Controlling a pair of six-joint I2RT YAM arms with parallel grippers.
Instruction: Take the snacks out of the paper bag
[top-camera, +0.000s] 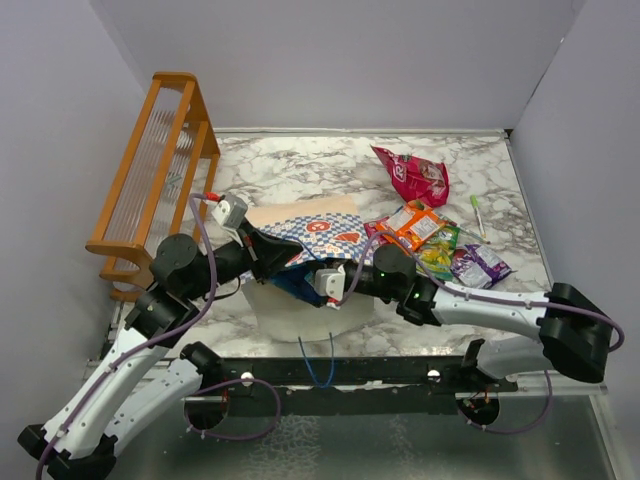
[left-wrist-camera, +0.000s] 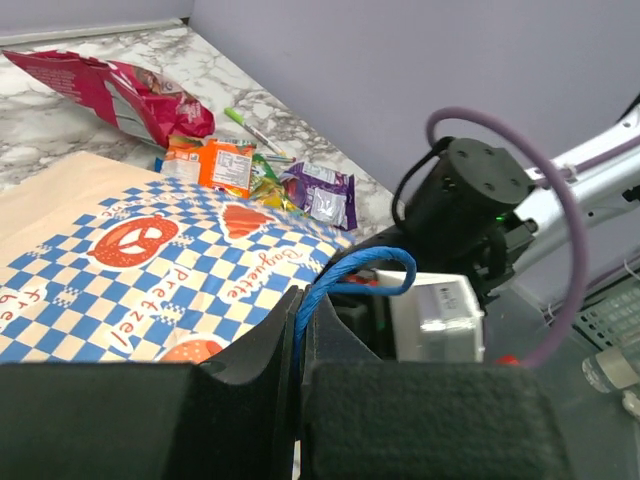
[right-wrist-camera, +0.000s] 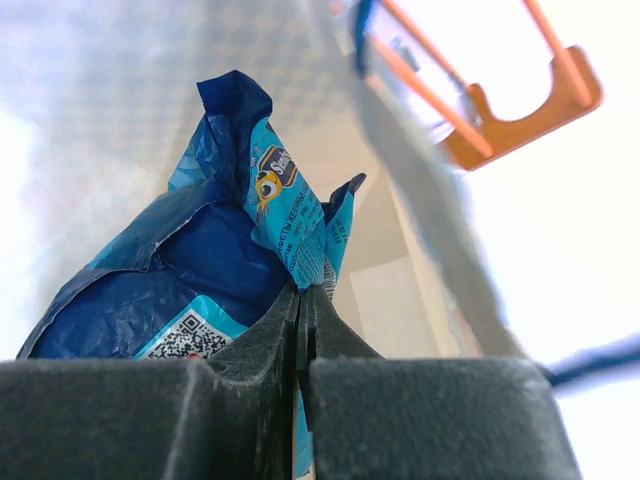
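A paper bag (top-camera: 330, 222) with a blue check print lies on its side at the table's front middle, its mouth toward the right gripper. My left gripper is shut on the bag's blue cord handle (left-wrist-camera: 350, 265). In the right wrist view, a dark-blue and turquoise snack packet (right-wrist-camera: 290, 215) is pinched by its edge in my right gripper, with the bag's pale inner walls around it. From above, part of this packet shows between the two grippers at the bag's opening; the right fingertips are hidden there.
Right of the bag lie an orange packet (top-camera: 412, 225), a green-yellow packet (top-camera: 438, 252), a purple packet (top-camera: 482, 264), a pink bag (top-camera: 415, 178) and a green pen (top-camera: 477, 215). A wooden rack (top-camera: 150, 170) stands at left. The back middle tabletop is bare.
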